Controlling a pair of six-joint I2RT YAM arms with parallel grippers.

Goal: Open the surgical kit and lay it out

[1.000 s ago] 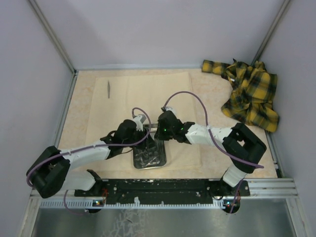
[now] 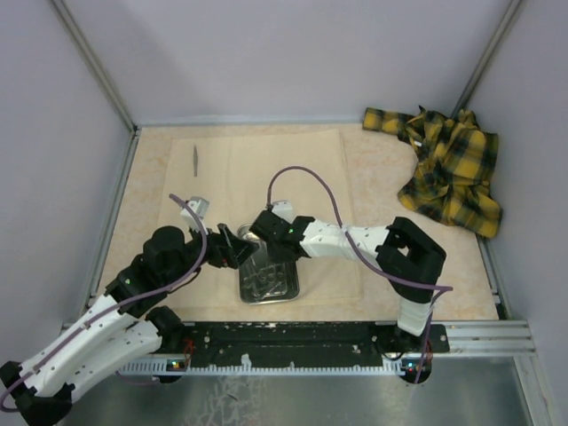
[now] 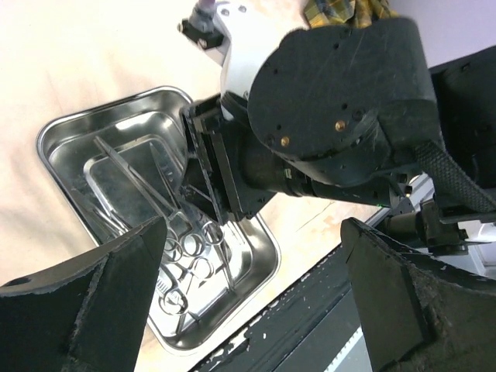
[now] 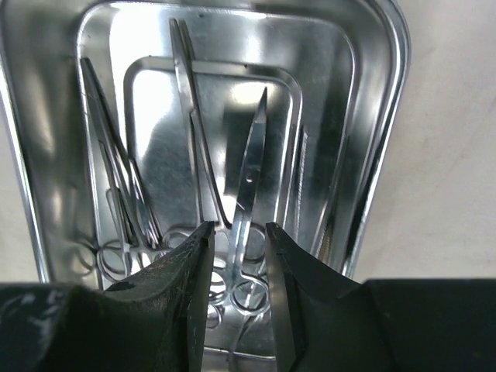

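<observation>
The steel tray (image 2: 268, 295) holds several instruments, seen closely in the right wrist view: a straight blade (image 4: 253, 155), long slim tools (image 4: 186, 85) and ringed ones (image 4: 112, 260). My right gripper is over the tray, fingers apart with nothing visible held; its body covers part of the tray in the left wrist view. My left gripper (image 2: 238, 250) stands open at the tray's left, its wide-set fingers (image 3: 101, 302) framing the view. A single slim instrument (image 2: 195, 161) lies on the upper left of the cream sheet (image 2: 248, 169).
A yellow-black plaid cloth (image 2: 453, 169) is bunched at the back right. The upper middle of the sheet is clear. Side walls and a rear wall bound the table (image 2: 426, 284).
My left arm has pulled back to the left from over the tray. My right gripper has shifted a little to the left over the tray.
</observation>
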